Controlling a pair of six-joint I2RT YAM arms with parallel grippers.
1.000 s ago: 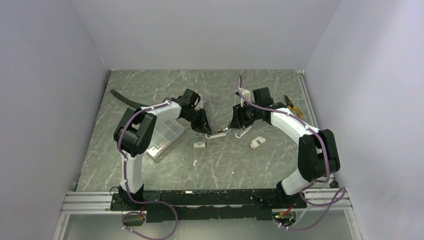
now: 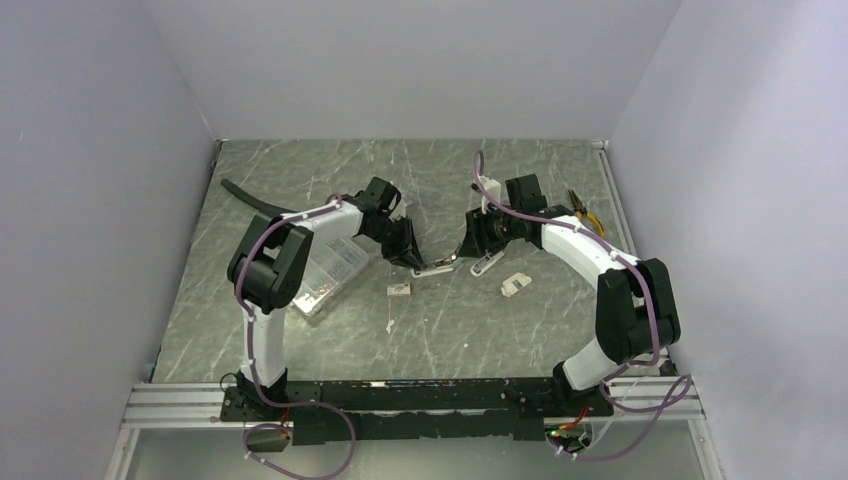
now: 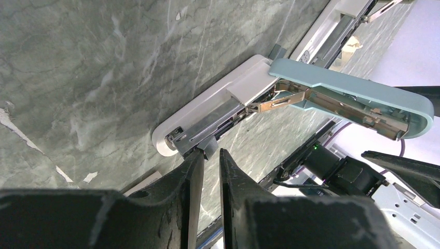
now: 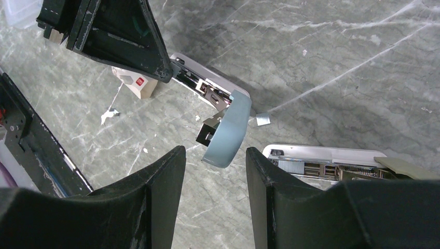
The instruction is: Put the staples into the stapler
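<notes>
An open stapler with a white base (image 3: 197,114) and raised pale blue top (image 3: 353,88) lies between the grippers. My left gripper is low at the end of its magazine, fingertips close together by a small grey block of staples (image 3: 210,146); whether it grips the block is unclear. My right gripper stands open above the table, the blue top showing between its fingers in that view; none of it appears held. A loose staple strip (image 4: 263,118) lies beside the stapler.
A second open stapler (image 4: 324,161) lies to the right. A small box (image 2: 398,289) is in front, a clear organizer (image 2: 335,270) at left, pliers (image 2: 590,215) at back right, and a pale item (image 2: 516,284) at front right.
</notes>
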